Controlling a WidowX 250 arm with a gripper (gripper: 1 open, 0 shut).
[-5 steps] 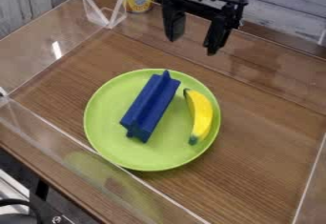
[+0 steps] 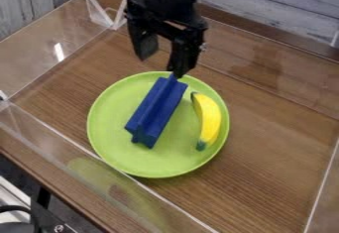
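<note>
A green plate (image 2: 123, 132) sits on the wooden table, holding a long dark blue block (image 2: 157, 108) lying diagonally and a yellow banana (image 2: 207, 120) to its right. My black gripper (image 2: 165, 49) is above the back of the plate, its fingers spread open on either side, with nothing visible between them. The arm reaches in from the top and hides part of the table behind it.
The wooden table (image 2: 265, 158) is bare to the right of the plate and at the back right. A clear rim or edge runs along the left, with dark cables at the bottom left.
My gripper has moved toward the viewer and down the picture, from the back of the table to just behind the plate. The plate, block and banana look unmoved.
</note>
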